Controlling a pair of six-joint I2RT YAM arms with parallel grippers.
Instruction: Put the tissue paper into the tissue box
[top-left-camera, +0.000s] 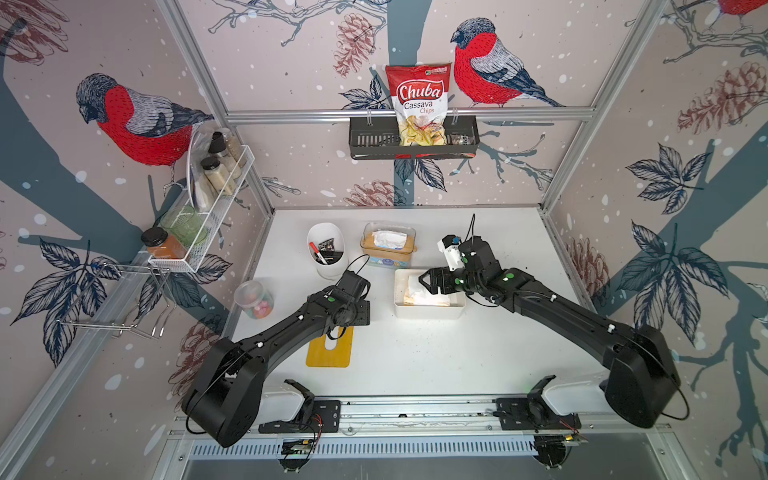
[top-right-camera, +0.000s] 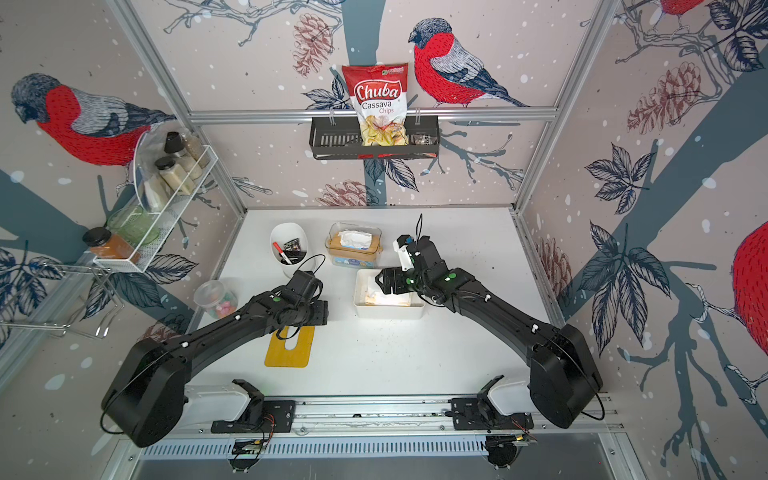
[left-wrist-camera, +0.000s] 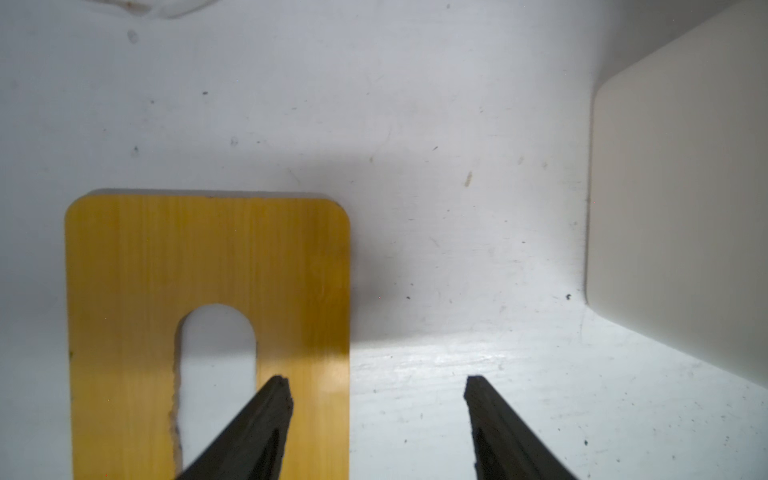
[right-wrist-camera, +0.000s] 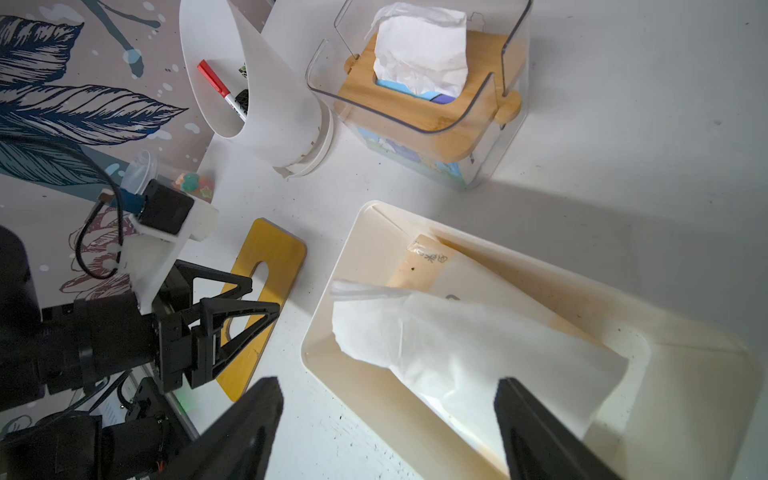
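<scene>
A clear-walled tissue box (right-wrist-camera: 424, 112) with a wooden insert and white tissue (right-wrist-camera: 420, 48) stands at the back middle of the table. In front of it a cream bin (right-wrist-camera: 696, 408) holds folded white paper (right-wrist-camera: 472, 352). My right gripper (top-left-camera: 432, 281) is open over this bin, with nothing between its fingers. My left gripper hangs open just above and beside a yellow wooden plate (left-wrist-camera: 296, 264) with a slot, left of the cream bin, its fingers empty.
A white pen holder (top-left-camera: 326, 265) stands back left, a small clear tub (top-left-camera: 253, 297) at the left edge. A wire shelf (top-left-camera: 204, 232) hangs on the left wall. The table's right side is clear.
</scene>
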